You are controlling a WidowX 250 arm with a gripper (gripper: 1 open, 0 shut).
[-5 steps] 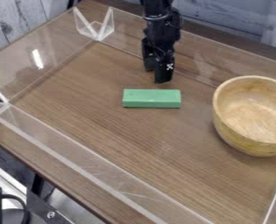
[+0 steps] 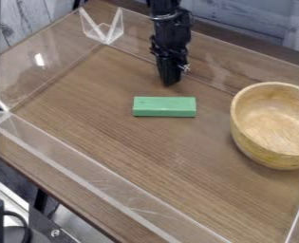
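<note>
My black gripper (image 2: 171,71) hangs at the top centre, low over the wooden table (image 2: 126,171), with its fingertips close together; it looks shut, and nothing shows between them. A green block (image 2: 164,106) lies flat on the table below and in front of it, apart from the fingers. A large round wooden bowl (image 2: 272,125) stands at the right.
A small clear container (image 2: 102,27) sits at the back left. The left and front of the table are mostly free. Dark cables lie beyond the table at the lower left.
The gripper's fingertips have drawn closer together, from slightly spread to narrow. The block and bowl look unmoved.
</note>
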